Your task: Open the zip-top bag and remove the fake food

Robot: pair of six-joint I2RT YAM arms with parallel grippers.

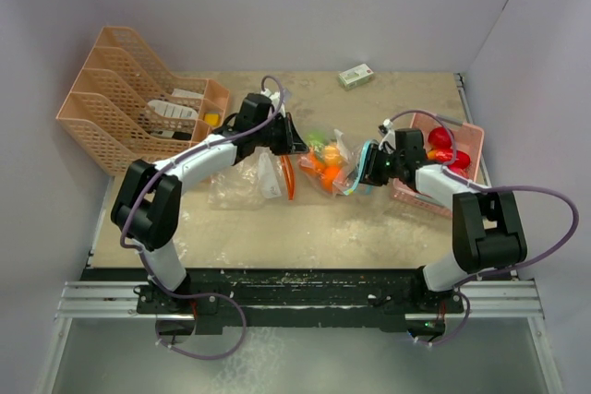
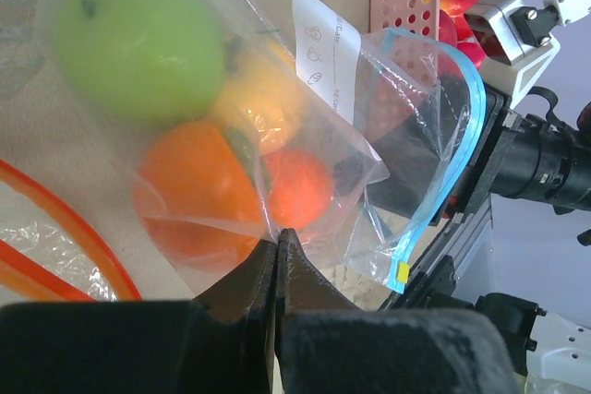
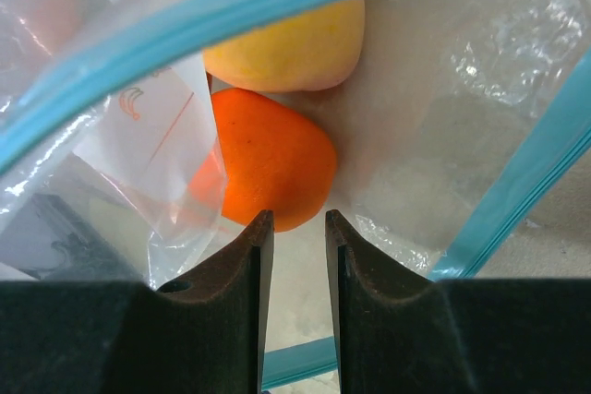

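Observation:
The zip bag with fake food lies mid-table in the top view; its blue zip edge faces my right arm. Inside are a green fruit, yellow ones and orange ones. My left gripper is shut at the bag's near end, with crumpled plastic at its tips. My right gripper is part open at the bag's mouth, its fingers apart below an orange piece, nothing seen between them; blue zip edges show above and below it.
A pink basket with red items stands right, a tan divided rack at the back left. A small box lies at the back. Orange strips lie beside the bag. The front of the table is clear.

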